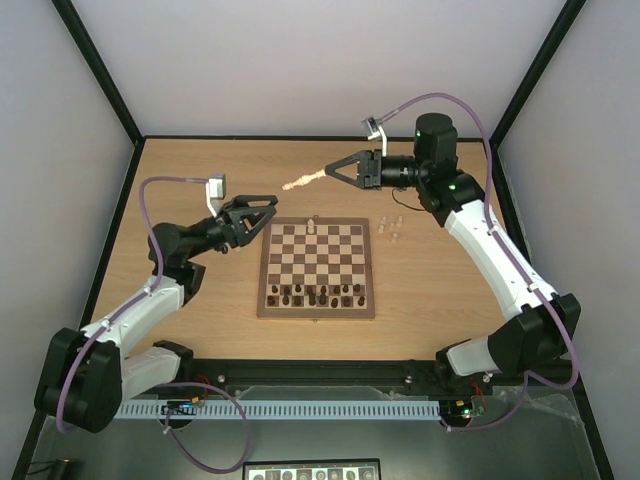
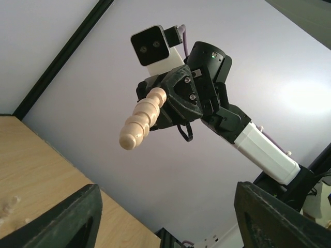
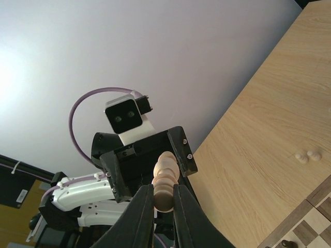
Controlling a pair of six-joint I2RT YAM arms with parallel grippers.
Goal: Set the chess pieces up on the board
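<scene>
My right gripper [image 1: 327,172] is shut on a long pale chess piece [image 1: 303,180], held by one end above the table and pointing left. In the right wrist view the piece [image 3: 165,178] rises from between the shut fingers. My left gripper [image 1: 275,206] faces it from the left, part open, nothing between its fingers. A short gap separates the piece's free end from the left fingertips. The chessboard [image 1: 265,255] lies below, with rows of dark pieces [image 1: 311,299] along its near side and one pale piece [image 1: 311,226] at its far edge.
Several loose pale pieces [image 1: 390,228] stand on the wooden table [image 1: 430,290] right of the board. Two pale pieces [image 3: 307,156] show on the table in the right wrist view. The table beyond the board looks clear.
</scene>
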